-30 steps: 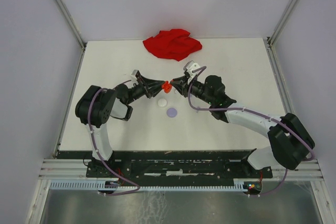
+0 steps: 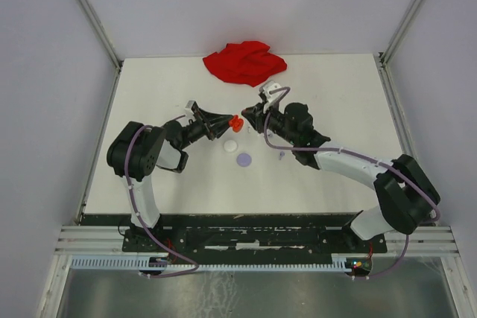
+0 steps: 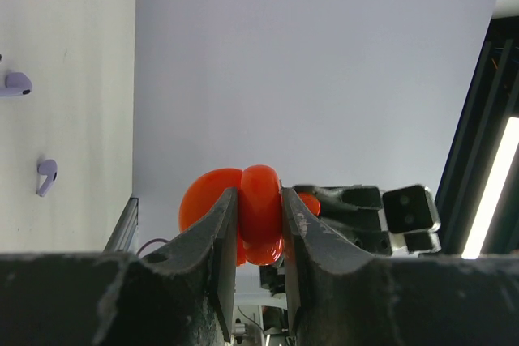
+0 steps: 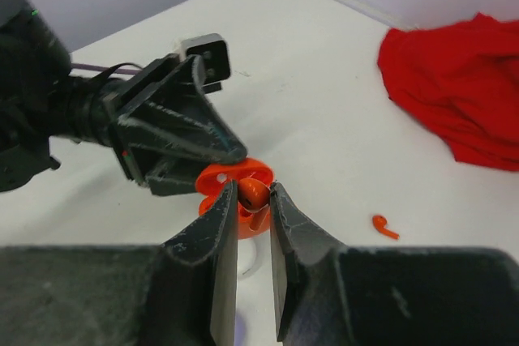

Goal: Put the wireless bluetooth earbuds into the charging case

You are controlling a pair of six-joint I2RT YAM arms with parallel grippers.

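The red charging case (image 2: 236, 123) is held above the table with its lid (image 4: 235, 171) raised, and my left gripper is shut on it. Facing it from the other side, my right gripper is shut on a red earbud (image 4: 253, 194). In the right wrist view the earbud overlaps the open case; whether it touches or sits in a slot cannot be told. A second red earbud (image 4: 383, 227) lies loose on the table.
A red cloth (image 2: 244, 62) lies at the back of the table. In front of the grippers are a white case (image 2: 229, 145) and a purple case (image 2: 244, 160). Purple earbuds (image 3: 49, 176) lie loose nearby. The table's front is clear.
My right gripper has shifted slightly toward the back of the table, its arm turning a little. The left arm and the red case have stayed in place.
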